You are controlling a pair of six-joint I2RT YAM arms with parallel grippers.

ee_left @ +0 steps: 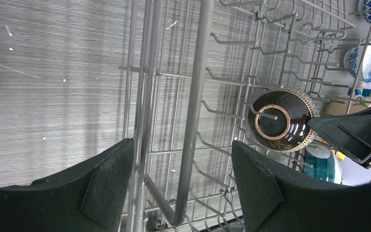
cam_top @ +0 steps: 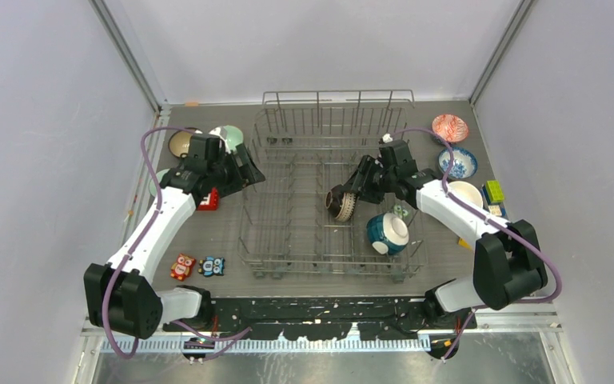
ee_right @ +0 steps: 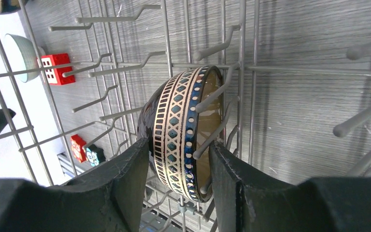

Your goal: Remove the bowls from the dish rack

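Note:
In the wire dish rack a dark bowl with a patterned band leans on its side among the tines. At its rim is my right gripper. In the right wrist view the fingers are apart, one at the bowl's banded outside and the other at its open side; firm contact cannot be told. A teal bowl with white patches rests tilted in the rack's front right corner. Above the rack's left edge my left gripper stands open, with rack wires showing between its fingers and nothing held.
Right of the rack are a red-patterned bowl, a blue-and-white bowl and a cream bowl. A tan bowl and a green one lie left, with a red block and two small toys. Front left is mostly clear.

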